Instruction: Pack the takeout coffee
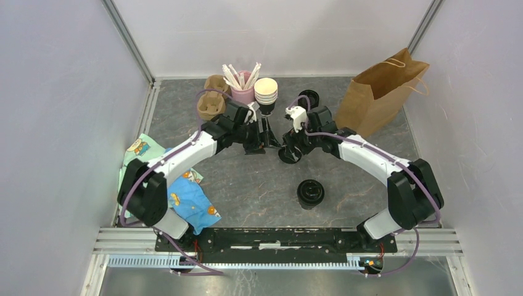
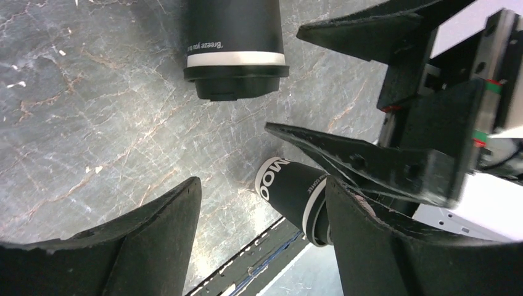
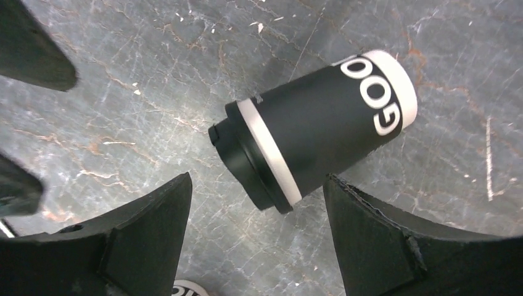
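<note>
A black lidded coffee cup lies on its side at the table's middle, beneath and between the two grippers. My left gripper is open at its left, with nothing between the fingers. My right gripper is open over it, also empty between its fingertips in the wrist view. A second black lidded cup stands toward the front edge.
A brown paper bag stands at the back right. Cup carriers, a pink straw holder, stacked cups and a black lid are at the back. Cloths lie at left.
</note>
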